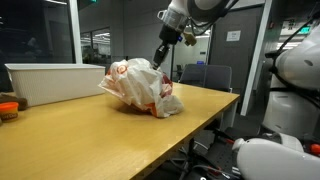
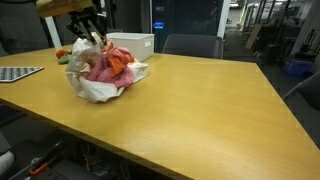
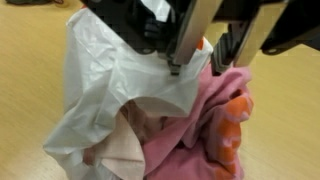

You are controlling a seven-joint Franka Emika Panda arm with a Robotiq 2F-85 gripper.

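A crumpled white plastic bag [image 1: 130,84] with orange print lies on the table, bunched and open. Pink cloth [image 2: 113,68] shows in its mouth, and in the wrist view pink cloth [image 3: 190,135] with an orange-patterned piece [image 3: 232,122] lies beside the white plastic [image 3: 95,85]. My gripper is right above the bag, pointing down, its fingers apart. White plastic shows beneath and beside the left finger [image 3: 180,58]; whether any sits between the fingers is hard to tell. From outside, the gripper [image 1: 163,58] is at the bag's upper right edge.
A long white box [image 1: 55,83] stands at the back of the table. An orange-lidded Play-Doh tub sits at the far left. A dark rack [image 2: 20,72] lies near the other table end. Most of the large wooden tabletop [image 2: 200,100] is clear away from the bag.
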